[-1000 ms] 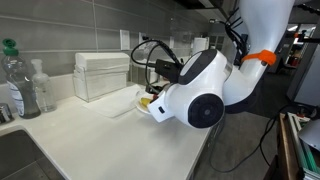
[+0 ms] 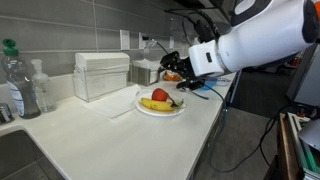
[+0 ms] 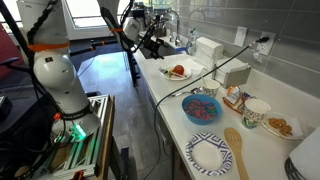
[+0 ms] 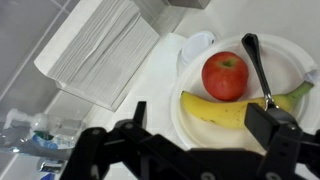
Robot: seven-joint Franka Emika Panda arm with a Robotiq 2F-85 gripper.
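A white plate [image 4: 184,127] fills the right part of the wrist view, bearing a red apple [image 4: 225,75], a yellow banana [image 4: 215,110] and a dark spoon [image 4: 256,62]. The spoon's handle points up past the apple, and its bowl end is by the banana. My gripper is open over the plate's near side, with its two fingers well apart and nothing held between them. In the first exterior view the apple [image 2: 160,95] and banana [image 2: 157,105] show on the plate, and the gripper [image 2: 180,85] hovers close above its right side.
Behind the plate stands a white box of paper towels [image 2: 101,75]. Soap bottles [image 2: 20,80] are by the sink [image 2: 22,158] at the left. A blue bowl [image 3: 202,108] and a patterned plate [image 3: 208,153] sit farther along the counter. The counter's front left is bare.
In the first exterior view the arm has swung up and to the right, uncovering the plate with the apple and banana. The objects there appear unmoved.
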